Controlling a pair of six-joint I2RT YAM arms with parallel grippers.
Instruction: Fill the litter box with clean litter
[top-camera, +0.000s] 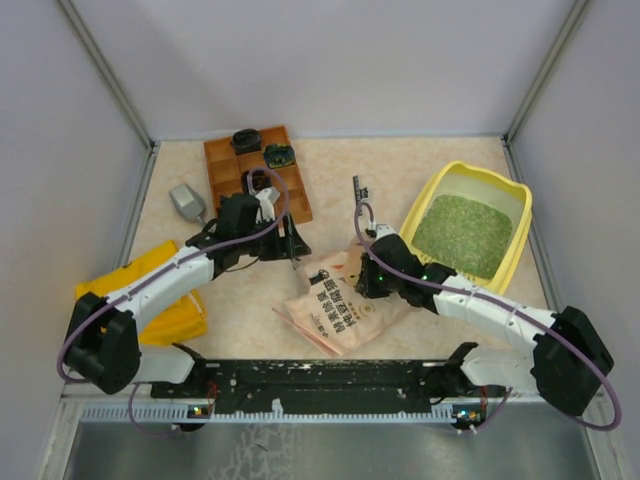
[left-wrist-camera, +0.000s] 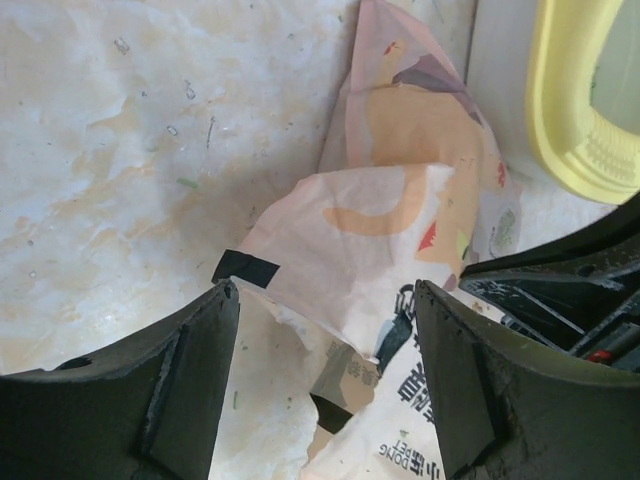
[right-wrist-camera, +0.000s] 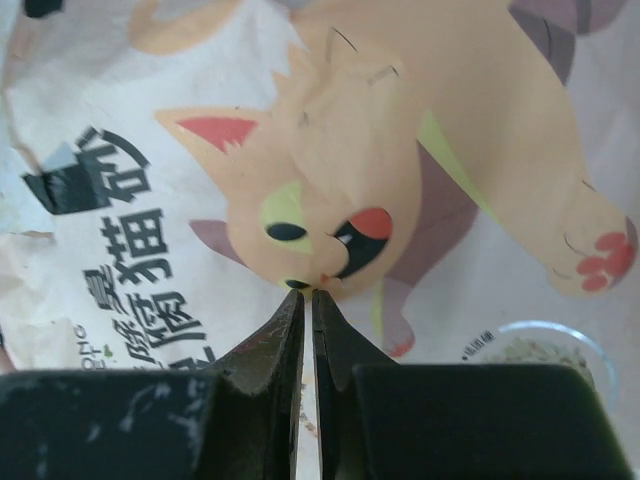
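Observation:
The pale litter bag (top-camera: 335, 302), printed with an orange cat and black characters, lies flat on the table's front middle. Over its left upper corner hangs my left gripper (top-camera: 296, 262), open and empty; a loose flap of the bag (left-wrist-camera: 340, 235) with a black patch rises below its fingers in the left wrist view. My right gripper (top-camera: 364, 287) points down at the cat print (right-wrist-camera: 340, 180), its fingertips separated by only a narrow gap. Nothing shows gripped there; contact with the bag cannot be told. The yellow-rimmed litter box (top-camera: 413, 213) holds a green layer (top-camera: 462, 236).
A brown sectioned tray (top-camera: 222, 172) with dark bowls stands at the back left, and a grey scoop (top-camera: 187, 203) beside it. A yellow folded item (top-camera: 170, 322) lies at the left. Bare table shows behind the bag.

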